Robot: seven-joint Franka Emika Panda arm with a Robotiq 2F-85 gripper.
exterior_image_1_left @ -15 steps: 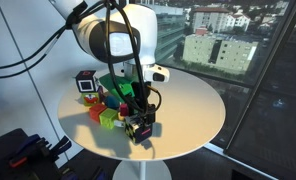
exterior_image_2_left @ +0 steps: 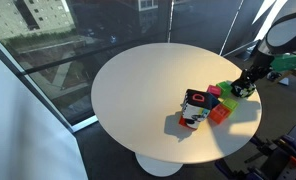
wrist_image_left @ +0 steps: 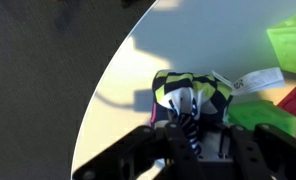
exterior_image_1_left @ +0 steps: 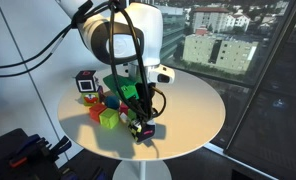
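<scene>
In the wrist view, a soft-looking block [wrist_image_left: 193,92] with a black, white and yellow pattern lies close to the table edge, a white tag [wrist_image_left: 258,80] sticking out from its side. My gripper reaches over the near part of this block, and its dark fingers cover that part. Whether they grip the block is hard to make out. In exterior view 1, the gripper [exterior_image_1_left: 142,118] points down at the front of the round table, with the dark patterned block [exterior_image_1_left: 145,133] at its tip.
Colored blocks crowd beside the gripper, among them a yellow-green cube [exterior_image_1_left: 109,118] and a red block [exterior_image_1_left: 97,112]. A black-and-white picture cube [exterior_image_2_left: 198,99] stands at the pile's other end. Much of the white table [exterior_image_2_left: 138,80] is bare.
The arm has shifted slightly near the table's front. The patterned block at the gripper's tip appears a little more to the right than about a second ago.
</scene>
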